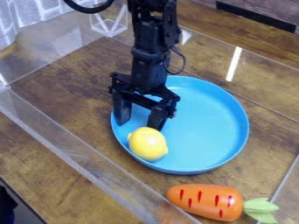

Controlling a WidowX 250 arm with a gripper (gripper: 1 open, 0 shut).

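My black gripper [142,109] hangs over the left part of a blue plate [216,131], its fingers spread open and reaching down to the plate just behind a yellow lemon-like toy [147,143]. I cannot tell whether the fingertips touch the plate. Nothing shows between them.
An orange toy carrot [205,199] with green leaves lies on the wooden table [59,87] in front of the plate, to the right. A clear plastic edge runs along the left side. The table left of and behind the plate is clear.
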